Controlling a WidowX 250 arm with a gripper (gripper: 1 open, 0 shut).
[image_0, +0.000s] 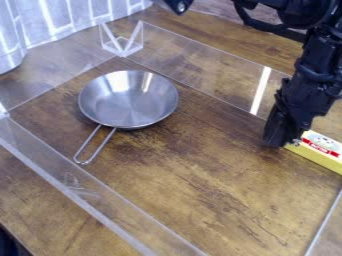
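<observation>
My black gripper (278, 135) is low over the tabletop at the right, its tip beside the left end of a yellow box (319, 151) with red and white printing. The fingertips are dark and close together, and I see nothing held between them; the gripper looks shut. A steel pan (128, 96) with a long wire handle lies on the wooden table at the left.
Clear plastic walls (74, 194) border the work area. A white object (7, 55) stands at the far left, and a small clear stand (120, 38) sits at the back. The middle and front of the table are bare.
</observation>
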